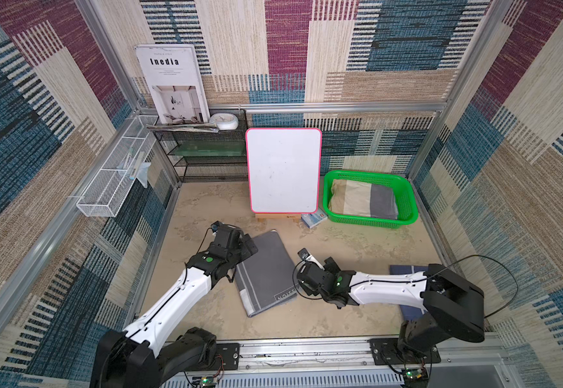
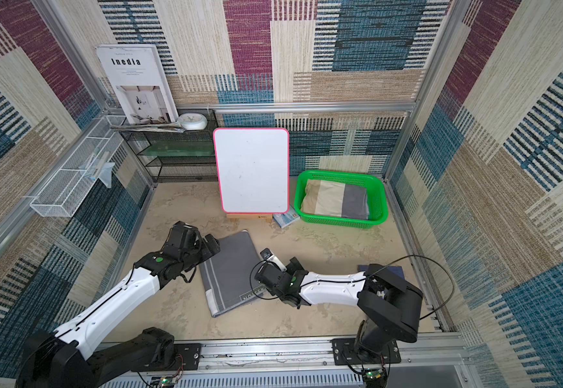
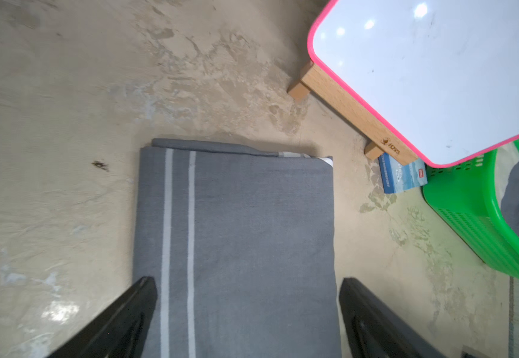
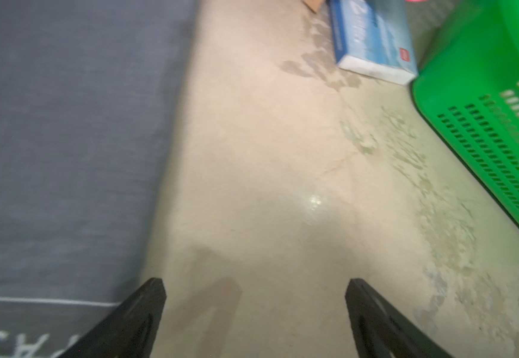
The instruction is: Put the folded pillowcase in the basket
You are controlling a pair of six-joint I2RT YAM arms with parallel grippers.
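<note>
The folded pillowcase, dark grey with two pale stripes and lettering at its near edge, lies flat on the table. My left gripper is open above it; in the left wrist view the fingers stand over its two sides. By its right edge is my right gripper, open over mostly bare table, with the pillowcase at the left of the right wrist view. Nothing shows between either pair of fingers. The green basket stands at the back right with a beige and grey folded cloth inside.
Behind the pillowcase, left of the basket, stands a whiteboard on a wooden foot, with a small blue box beside it. Partly under the right arm lies a blue cloth. Table in front of the basket is clear.
</note>
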